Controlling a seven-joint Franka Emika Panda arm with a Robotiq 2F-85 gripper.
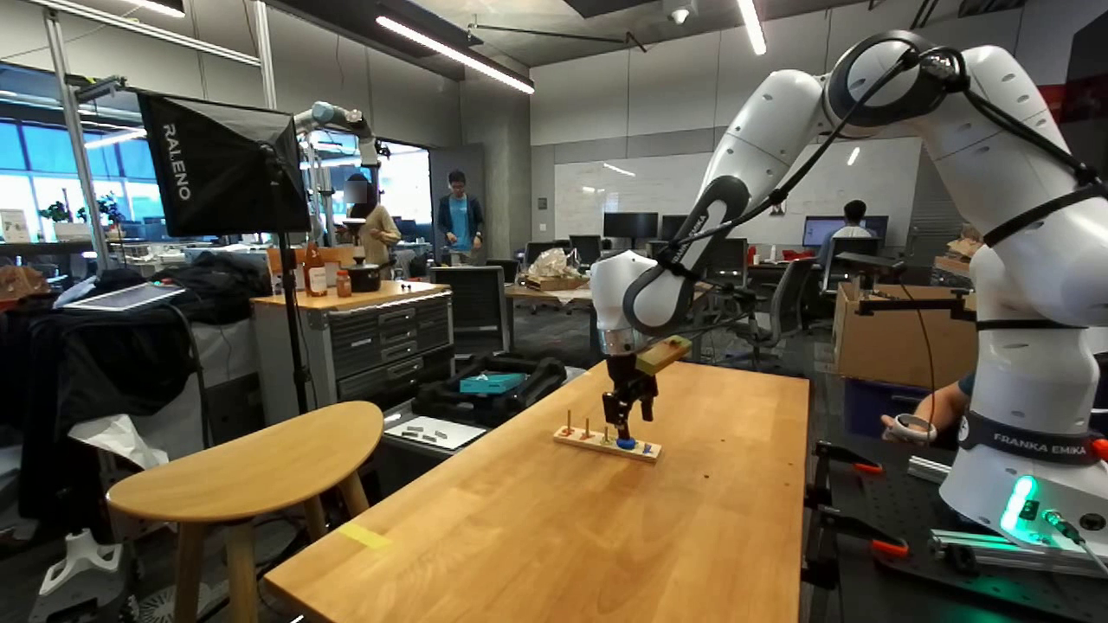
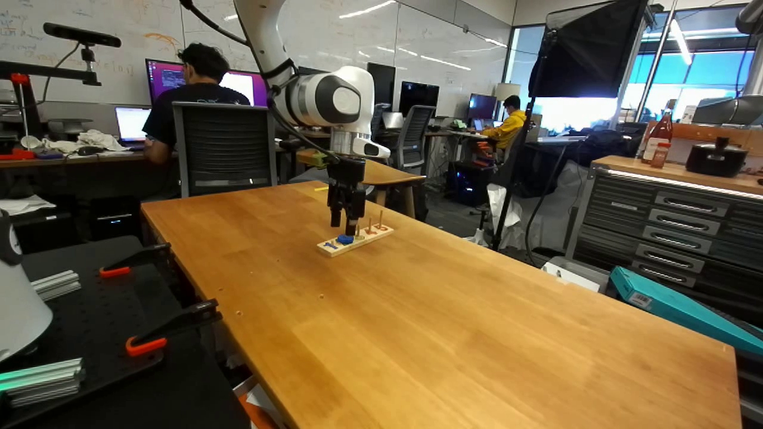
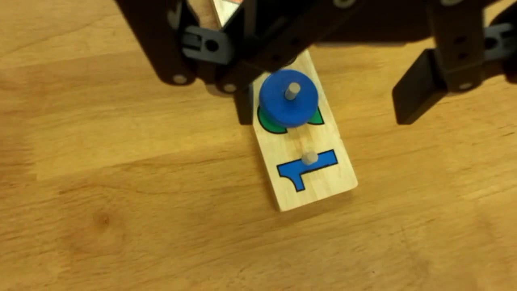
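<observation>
A narrow wooden peg board lies on the table, with upright pegs along it and coloured numerals printed on top. A blue disc sits around the peg at the green numeral, with the peg tip poking through. Beside it, the peg at the blue 1 is bare. Above the board my gripper stands open, pointing down. One fingertip is close to the disc's left side in the wrist view, while the other is well off to the right over bare table. Nothing is held. The gripper hides the board's far part there.
Around the board the wooden table is clear. Clamps with orange parts grip the edge near the robot base. A stool stands beyond the table's other side.
</observation>
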